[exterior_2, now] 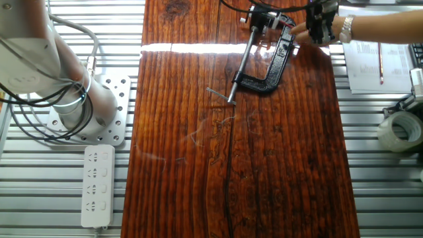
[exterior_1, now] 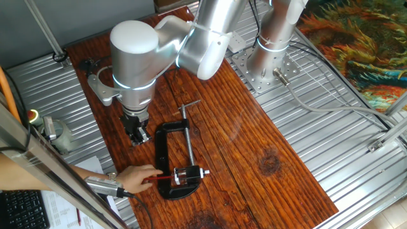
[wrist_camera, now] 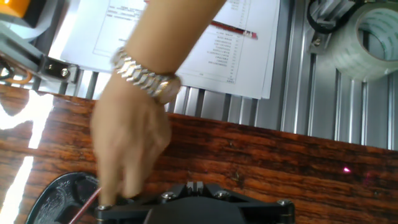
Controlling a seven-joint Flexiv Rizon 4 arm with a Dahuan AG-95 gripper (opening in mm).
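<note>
My gripper point(exterior_1: 142, 138) points down just above the board, left of a black C-clamp point(exterior_1: 161, 149). Its black linkage point(wrist_camera: 249, 208) spans the bottom edge of the wrist view; the fingertips are not clear enough to show how they stand, and nothing held shows. The clamp lies flat with its long silver screw rod point(exterior_1: 190, 146) along one side. A person's hand point(exterior_1: 138, 178) holds a thin red rod point(exterior_1: 160, 178) against a small black-and-white part point(exterior_1: 187, 175) at the clamp's near end. In the wrist view the hand point(wrist_camera: 127, 143) is blurred and close beside my gripper.
The wooden board point(exterior_2: 198, 178) is largely bare on the base side. Off its far side lie papers point(exterior_2: 367, 59), a clear tape roll point(exterior_2: 400, 130) and a keyboard point(exterior_1: 22, 210). A power strip point(exterior_2: 98, 185) sits near my base. A metal post point(exterior_1: 57, 168) crosses the front left.
</note>
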